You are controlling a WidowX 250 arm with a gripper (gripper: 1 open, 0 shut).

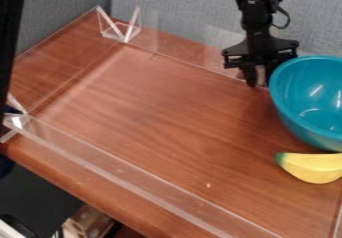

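My black gripper (pixel 254 74) hangs low at the back right of the wooden table (pixel 160 132), just left of a teal bowl (pixel 310 102). Its fingertips are small and dark, and partly beside the bowl's rim; what is between them is hard to make out, perhaps something pale. A yellow toy banana (pixel 313 166) lies in front of the bowl at the right.
Clear plastic walls edge the table, with clear corner brackets (pixel 118 32) at the back left and at the left side. The middle and left of the table are clear. Something dark and upright shows at the far left edge.
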